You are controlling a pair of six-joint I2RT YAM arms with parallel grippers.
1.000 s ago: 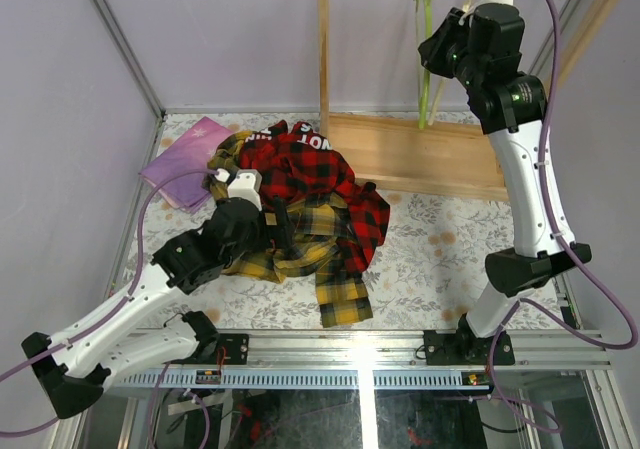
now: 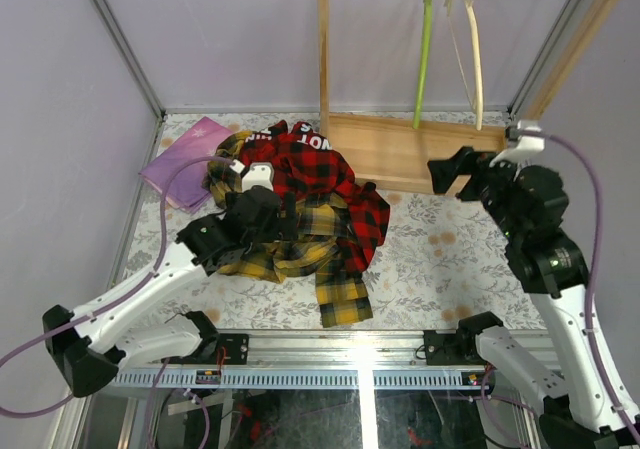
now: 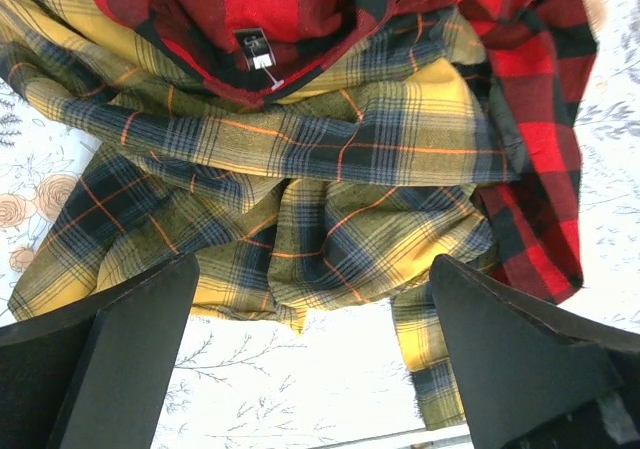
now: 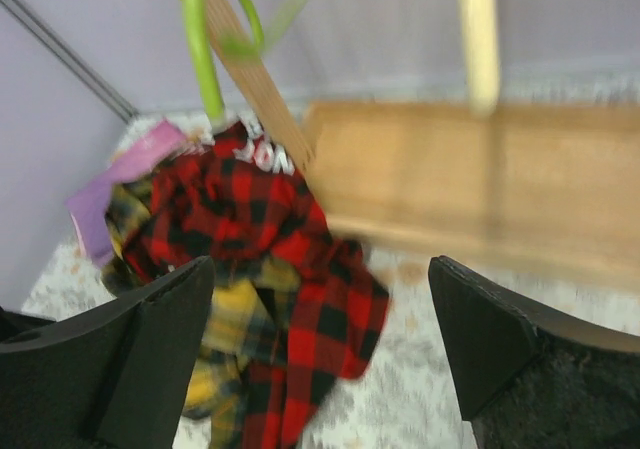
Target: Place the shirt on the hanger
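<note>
A crumpled plaid shirt, red and black [image 2: 300,164] with yellow and dark green plaid [image 2: 330,234], lies in a heap on the floral surface. Over it my left gripper [image 2: 285,214] stands open; in the left wrist view a collar tag [image 3: 255,49] shows on the red part, and the fingers [image 3: 120,349] hold nothing. Two hangers, one green [image 2: 424,59] and one cream [image 2: 474,59], hang from the rack's top bar. In front of the rack, below the hangers, my right gripper [image 2: 445,177] is open and empty.
The wooden rack [image 2: 323,49] has a low shelf [image 2: 385,149] behind the right gripper. A folded purple cloth [image 2: 185,159] lies at the back left. Floral table surface [image 2: 430,269] right of the shirt is clear.
My right arm has come down and toward the front, away from the hangers, which have swung slightly. The left gripper has shifted only a little. The shirt has not moved.
</note>
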